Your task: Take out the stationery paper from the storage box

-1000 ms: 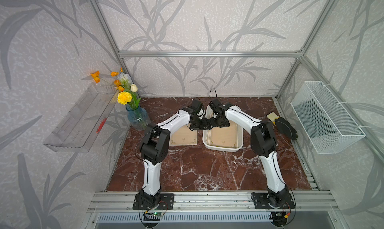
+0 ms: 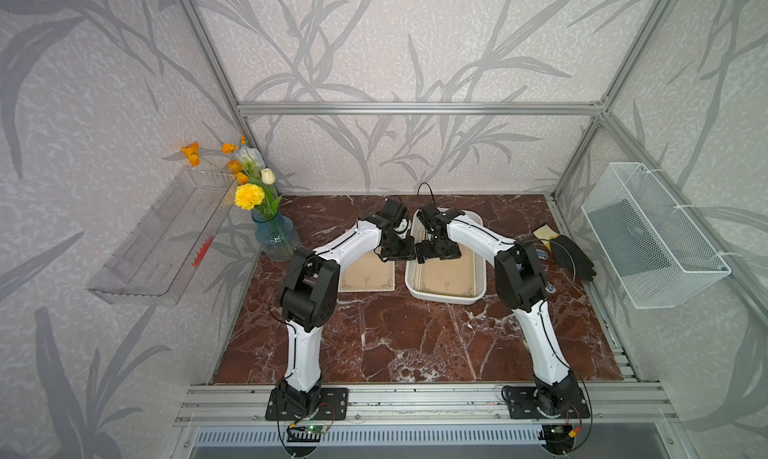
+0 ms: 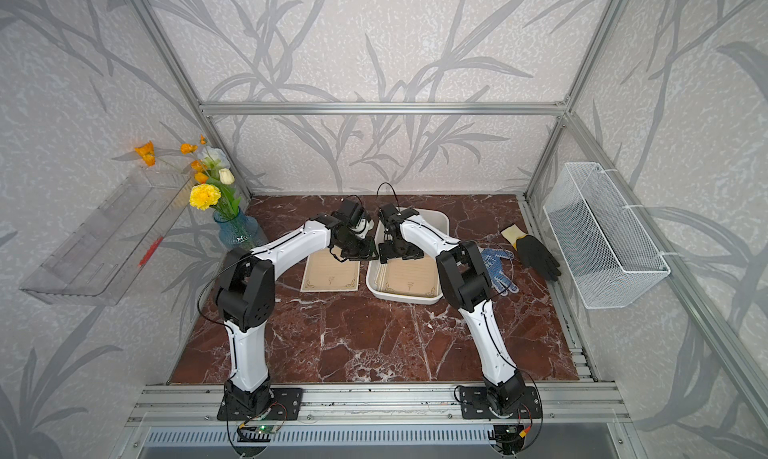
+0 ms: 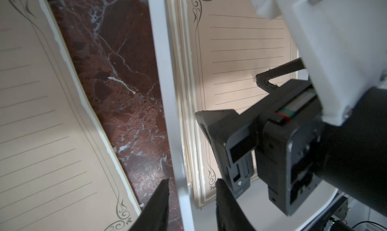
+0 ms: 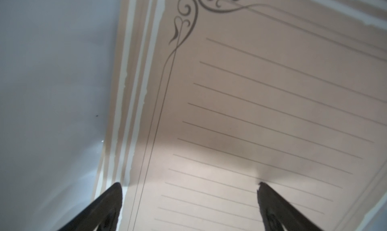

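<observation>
Beige lined stationery paper (image 2: 446, 278) lies in a stack inside the white storage box (image 2: 446, 300). A further beige lined sheet (image 2: 366, 279) is on the table left of the box. At the box's left wall, my left gripper is partly open. In the left wrist view its fingers (image 4: 160, 206) appear on either side of the wall's rim, without visible paper between them. My right gripper is wide open over the left part of the stack. Its left finger (image 5: 102, 206) overlaps the layered paper edges in view; contact cannot be judged.
The two grippers are very close together. A blue vase (image 2: 277, 236) with flowers stands at the left, and gloves (image 2: 572, 255) lie at the right. A clear bin (image 2: 152, 235) and a white wire basket (image 2: 656, 235) hang on the side walls. The front of the table is clear.
My right gripper has shifted slightly. The left arm, box and paper look unchanged.
</observation>
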